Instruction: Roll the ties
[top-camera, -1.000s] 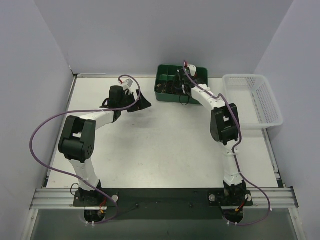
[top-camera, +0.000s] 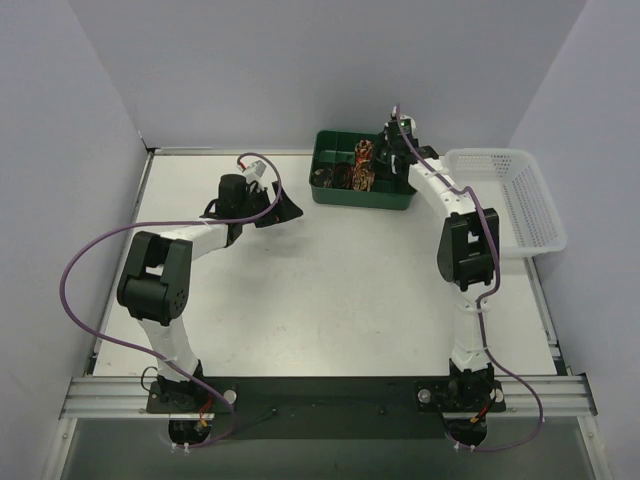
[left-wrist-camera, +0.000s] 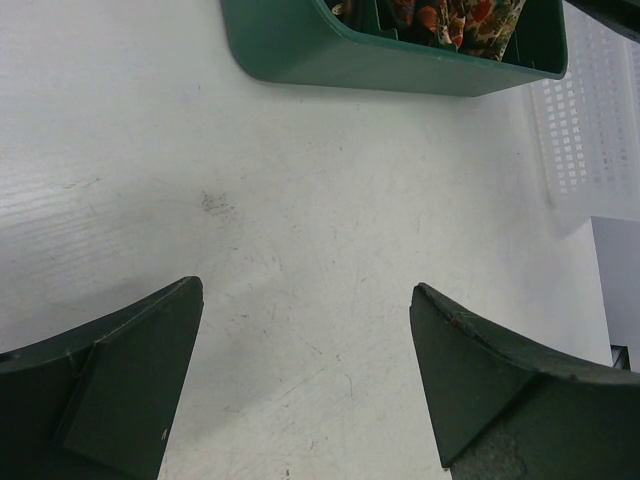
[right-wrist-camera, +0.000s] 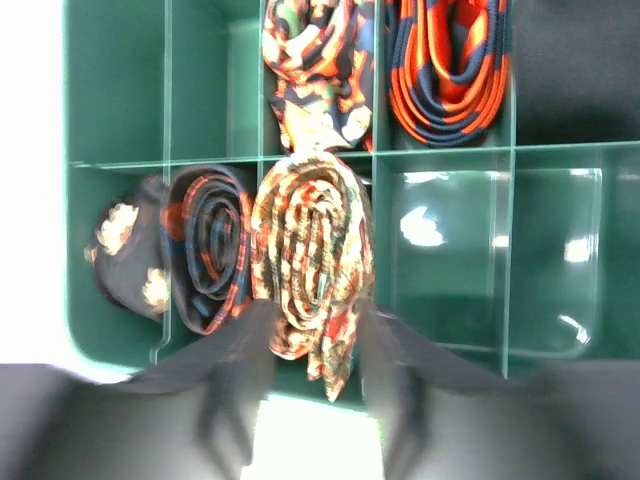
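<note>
Inside the green divided box (top-camera: 352, 197) lie several rolled ties. One orange floral tie (right-wrist-camera: 312, 240) is coiled in a front compartment, its loose end hanging toward the box's near wall. To its left are a navy and orange tie (right-wrist-camera: 210, 240) and a dark tie (right-wrist-camera: 128, 250); an orange and navy striped tie (right-wrist-camera: 450, 70) sits in the back row. Over the box hangs my right gripper, its blurred fingers apart, not closed on the floral tie. My left gripper stays open and empty above the table.
At the right stands an empty white basket (top-camera: 540, 205). Bare white table (top-camera: 320, 290) fills the space in front of the box. Two front compartments right of the floral tie are empty.
My right gripper has shifted to the right over the box, and the orange floral tie now shows to its left. A thin dark loop at the box's front no longer shows. The left arm is still.
</note>
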